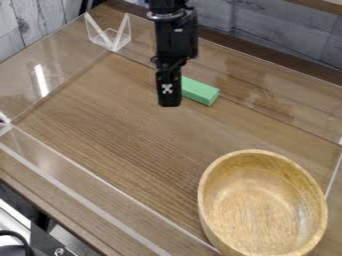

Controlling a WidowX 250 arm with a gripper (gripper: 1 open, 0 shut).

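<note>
My gripper (170, 92) hangs in the upper middle of the camera view on its black arm, low over the wooden table, shut with nothing seen between its fingers. Just to its right a green block (199, 92) lies on the table, its left end partly hidden behind the gripper.
A large wooden bowl (261, 238) sits at the lower right. A clear plastic object (110, 32) stands at the back left. The table (94, 150) is bare across the middle and left; its edge runs along the lower left.
</note>
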